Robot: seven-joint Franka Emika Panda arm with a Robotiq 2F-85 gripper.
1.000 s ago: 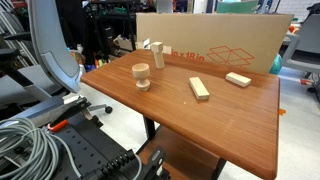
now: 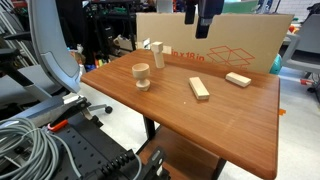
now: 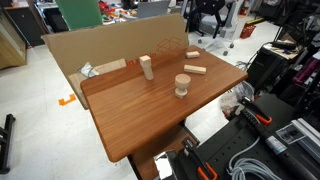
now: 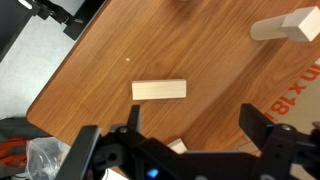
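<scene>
My gripper (image 2: 197,22) hangs high over the table at the top of exterior view 1, above the blocks. Its two dark fingers stand wide apart in the wrist view, with nothing held between them. A pale flat block (image 2: 200,89) lies on the wooden table; in the wrist view this block (image 4: 159,89) appears just ahead of the fingers, well below them. Farther back lies a second flat block (image 2: 238,78), partly hidden by the gripper in the wrist view. Toward the left stand an upright block (image 2: 157,50) and a pale, cup-shaped round piece (image 2: 142,76).
A cardboard sheet (image 2: 225,40) walls off the table's back side. The front right part of the tabletop (image 2: 235,125) is bare. Coiled cables (image 2: 30,150) lie on the dark base beside the table. In the wrist view, a clear plastic bag (image 4: 45,158) shows beyond the table edge.
The blocks and the round piece have stayed where they were.
</scene>
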